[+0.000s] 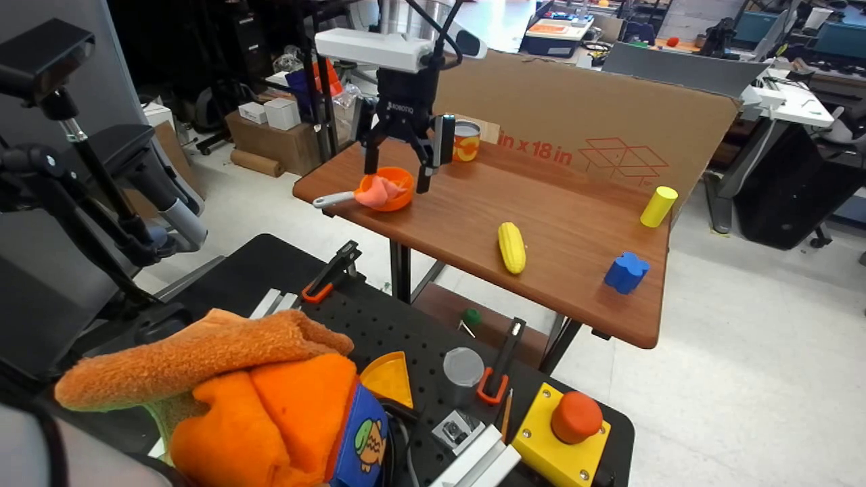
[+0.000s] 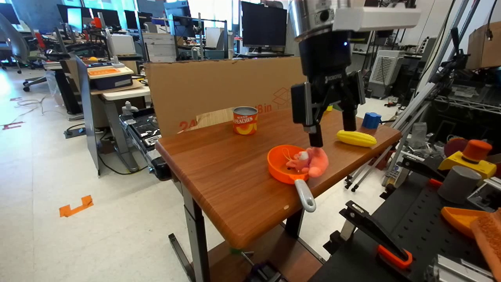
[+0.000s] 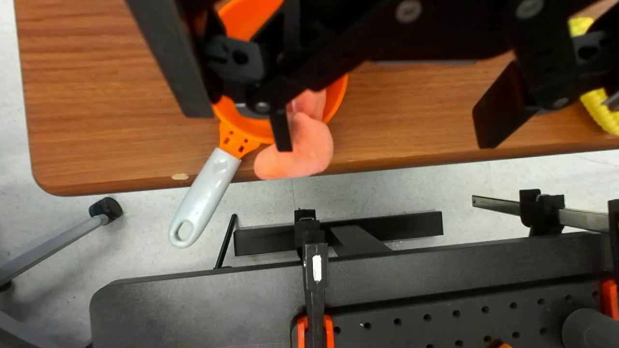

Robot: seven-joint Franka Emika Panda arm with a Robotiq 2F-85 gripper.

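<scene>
My gripper (image 1: 398, 170) stands open above the orange pan (image 1: 398, 199), nothing between its fingers. A pink toy (image 1: 377, 192) lies partly inside that pan and hangs over its rim beside the grey handle (image 1: 333, 199). In the wrist view, one of the fingers (image 3: 281, 132) overlaps the pink toy (image 3: 307, 148), while the other finger is far to the right over bare table. Exterior view 2 has the fingertips above the pink toy (image 2: 318, 163); whether one touches it I cannot tell. The gripper linkage hides much of the pan in the wrist view.
A peaches can (image 2: 245, 120) stands behind the pan. The yellow corn (image 1: 512, 247), a blue block (image 1: 626, 272) and a yellow cylinder (image 1: 658, 207) occupy the table's right half. Cardboard (image 1: 584, 122) borders the back. Mid-table is clear; the pan handle overhangs the front edge.
</scene>
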